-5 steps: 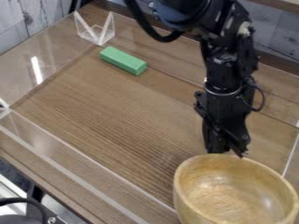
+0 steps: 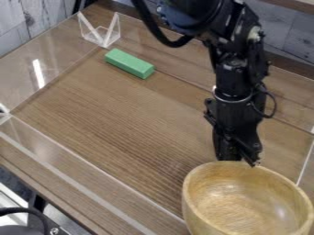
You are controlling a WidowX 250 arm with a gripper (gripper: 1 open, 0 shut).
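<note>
My black gripper (image 2: pixel 240 151) reaches down from the top right, its tip just above the back rim of a large tan bowl (image 2: pixel 245 220) at the lower right of the camera view. Whether its fingers are open or shut, and whether anything is between them, I cannot tell; the tip is small and dark.
A green block (image 2: pixel 128 62) lies on the wooden table (image 2: pixel 98 128) at the upper left, near a clear plastic stand at the back. The middle of the table is clear. A wooden back wall bounds the top right.
</note>
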